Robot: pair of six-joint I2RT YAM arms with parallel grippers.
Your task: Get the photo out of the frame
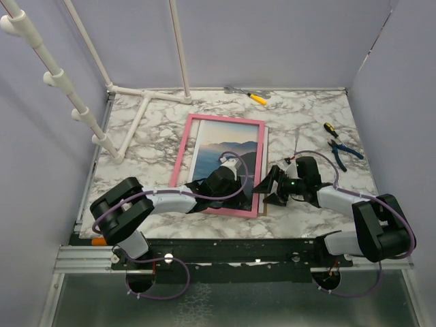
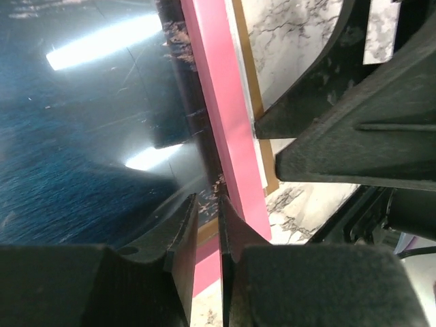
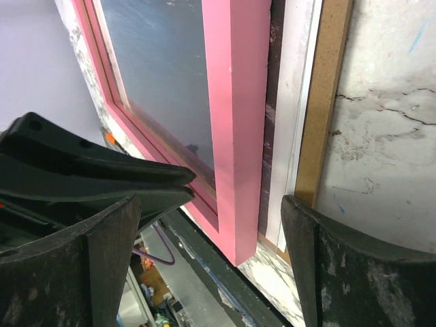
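The pink frame [image 1: 188, 129] lies loose over the glossy photo [image 1: 225, 136] of a sea with hills, shifted to the left of it, with a white-edged brown board showing along the frame's right side. My left gripper [image 1: 238, 194] is over the photo's lower right; in the left wrist view its fingertips [image 2: 189, 211] are close together at the inner edge of the frame's right rail, and what lies between them is unclear. My right gripper [image 1: 272, 184] stands part open at that rail's outside, its fingers [image 3: 95, 191] reaching over the frame near the lower corner in the right wrist view.
A yellow-handled tool [image 1: 256, 98] lies at the back, and a screwdriver [image 1: 330, 129] and blue pliers [image 1: 346, 150] at the right. White pipes [image 1: 139, 122] stand at the left. The marble table is clear around the frame's upper sides.
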